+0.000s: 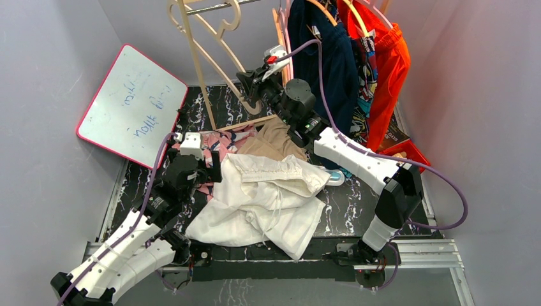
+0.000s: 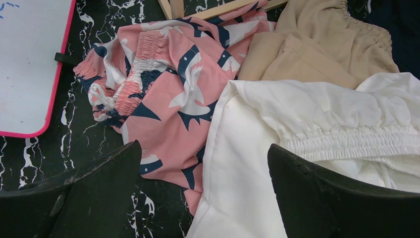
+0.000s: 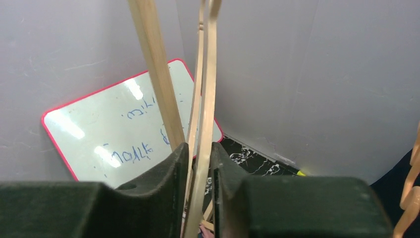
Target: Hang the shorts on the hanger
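White shorts (image 1: 266, 201) lie spread at the front of the table, overlapping beige shorts (image 1: 273, 138) and pink patterned shorts (image 2: 173, 94). Over the pink and white cloth, my left gripper (image 1: 210, 159) stands open and empty. A pale wooden hanger (image 1: 224, 48) hangs from the rack's metal bar. Beside its lower part is my right gripper. In the right wrist view, the hanger's wood runs between the fingers, which stand close on either side; whether they grip it is unclear.
A whiteboard (image 1: 133, 105) leans at the left. Navy trousers (image 1: 325, 70) and orange trousers (image 1: 386, 80) hang on the rack at the right, near the right arm. A red box (image 1: 408, 153) and an iron-like white item (image 1: 335, 178) sit below them.
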